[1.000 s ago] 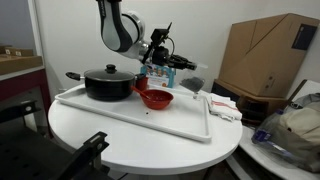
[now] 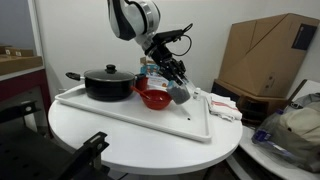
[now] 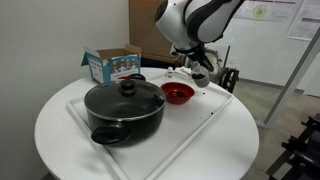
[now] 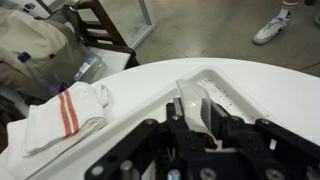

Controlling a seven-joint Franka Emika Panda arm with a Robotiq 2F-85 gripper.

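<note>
My gripper (image 2: 178,83) is shut on a pale, see-through cup (image 2: 180,94), held tilted low over the white tray (image 2: 196,128), just right of the red bowl (image 2: 156,99). In the second exterior view the cup (image 3: 200,77) shows a dark mouth or dark contents; I cannot tell which. The red bowl (image 3: 177,93) sits apart from it on the tray. From the wrist, the cup (image 4: 194,104) shows between the dark fingers, with small dark specks on the tray (image 4: 228,95) beyond it.
A black lidded pot (image 3: 125,108) stands on the tray's other side. A white towel with red stripes (image 4: 62,118) lies beside the tray. An open printed box (image 3: 112,65) is at the table's edge. The tray's front part is mostly clear.
The gripper and cup have come lower and a little left, toward the tray beside the bowl. The cup has swung from sticking out sideways to pointing more downward. Bowl and pot have stayed put.
</note>
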